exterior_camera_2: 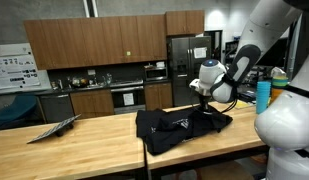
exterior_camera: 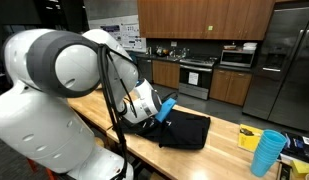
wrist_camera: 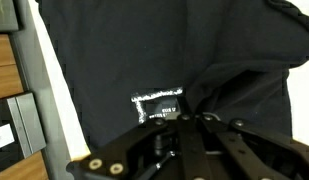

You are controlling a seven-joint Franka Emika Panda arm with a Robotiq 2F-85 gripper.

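Observation:
A black cloth [exterior_camera: 184, 132] lies spread and rumpled on the wooden table, its far part flat and its near edge folded. In exterior view 2 the cloth [exterior_camera_2: 169, 125] rises in a peak towards my gripper [exterior_camera_2: 206, 104]. From the wrist, my gripper appears shut, with folds of the cloth [wrist_camera: 229, 75] drawn together at its fingertips, so a pinch of fabric is between them. The exact grip is dark and hard to make out. A white printed mark [wrist_camera: 144, 110] shows on the fabric beside the fingers. Blue tape marks the gripper [exterior_camera: 164, 117] in exterior view 1.
Blue cups [exterior_camera: 267, 153] stand at the table's right end, near a yellow item [exterior_camera: 250, 137]. Bare tabletop [exterior_camera: 216, 158] lies to the right of the cloth, and a wide clear stretch [exterior_camera_2: 74, 150] shows in exterior view 2.

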